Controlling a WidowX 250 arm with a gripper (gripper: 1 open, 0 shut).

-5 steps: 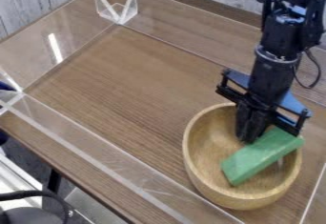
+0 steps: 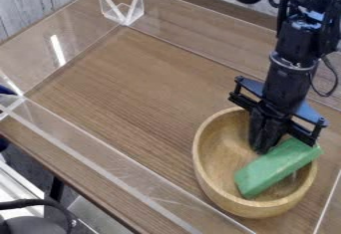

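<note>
My black gripper hangs at the right over a round wooden bowl, its lower end down at the bowl's back rim. In the bowl lies a green block, tilted along the bowl's right side, its upper end near my gripper's tip. The fingertips are dark and partly hidden, so whether they are open or touch the block is unclear.
The wooden table is clear across the middle and left. A clear plastic corner piece stands at the back left. Black cables and parts lie past the table's left edge.
The green block has slid slightly to the front and right within the bowl. My gripper has shifted a little, staying over the bowl's back.
</note>
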